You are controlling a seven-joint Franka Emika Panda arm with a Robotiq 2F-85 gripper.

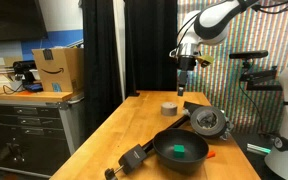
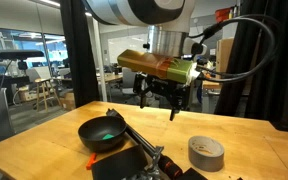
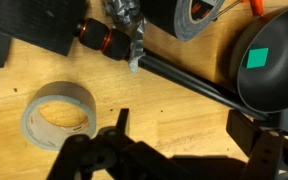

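My gripper stands open above the table, nothing between its fingers. In exterior view 2 the gripper (image 2: pixel 160 106) hangs clear of the tabletop. Left of the fingers in the wrist view lies a tan tape roll (image 3: pixel 31 122), flat on the wood. A black bowl (image 3: pixel 276 85) at the right has a green block (image 3: pixel 257 58) inside. Between them a long black shaft (image 3: pixel 189 80) with an orange-ringed collar runs diagonally. A dark tape roll (image 3: pixel 189 25) and a crumpled silver strip (image 3: pixel 137 45) lie at the top.
A red item (image 1: pixel 211 154) lies beside the bowl in exterior view 1. The wooden table (image 1: pixel 109 130) is bare on its left side. A cardboard box (image 1: pixel 59 68) stands on a separate cabinet. Black curtains (image 1: pixel 102 50) hang behind.
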